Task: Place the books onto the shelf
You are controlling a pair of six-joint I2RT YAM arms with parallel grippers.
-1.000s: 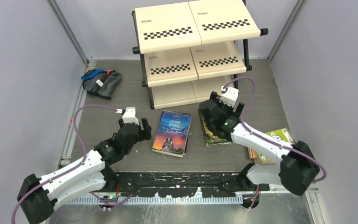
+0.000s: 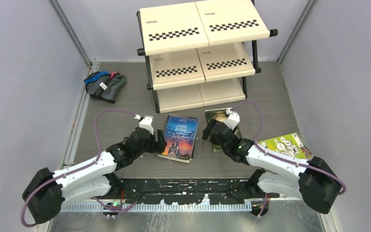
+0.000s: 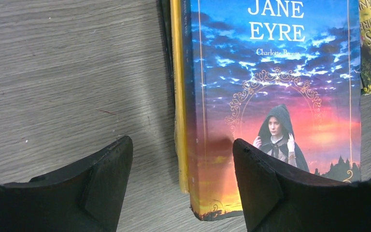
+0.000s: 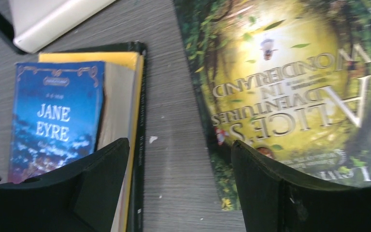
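A short pile lies mid-table, with the blue and red Jane Eyre book (image 2: 179, 137) on top. Beneath it show a yellow-edged book (image 3: 179, 121) and a dark-covered one (image 4: 140, 145). My left gripper is open at the pile's left side, one finger over the cover, the other over bare table. To the right of the pile lies the flat Alice's Adventures in Wonderland book (image 4: 290, 87), partly covered by the right arm in the top view. Above its left edge hangs my right gripper, fingers apart, nothing between the fingers.
A cream three-tier shelf (image 2: 176, 72) stands behind the books, its tiers empty. A green-yellow book (image 2: 287, 146) lies at the far right, partly behind the right arm. A grey and blue bag (image 2: 105, 86) rests at the back left.
My left gripper has moved right, up to the pile's left side. The right gripper has come toward the front and turned leftward over the Alice book. No book has shifted.
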